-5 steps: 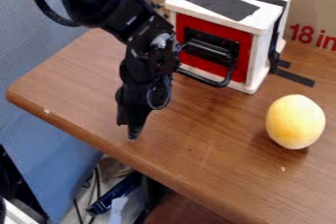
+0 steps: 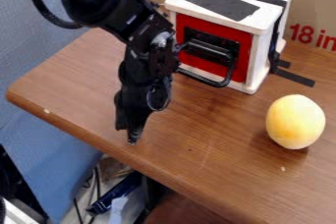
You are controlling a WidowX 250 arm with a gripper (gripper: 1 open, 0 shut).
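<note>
My black gripper (image 2: 133, 128) hangs pointing down just above the wooden table (image 2: 73, 90), near its front left part; whether its fingers are open or shut is hard to make out. Behind it and to the right stands a white box (image 2: 262, 7) with a red front, a black handle and dark tape on top. A pale yellow round object (image 2: 296, 122) rests on the table at the right, apart from the gripper.
A cardboard box (image 2: 309, 22) with red lettering stands at the back. The table is clear at the left and between the gripper and the yellow object. Cables and clutter lie below the front edge.
</note>
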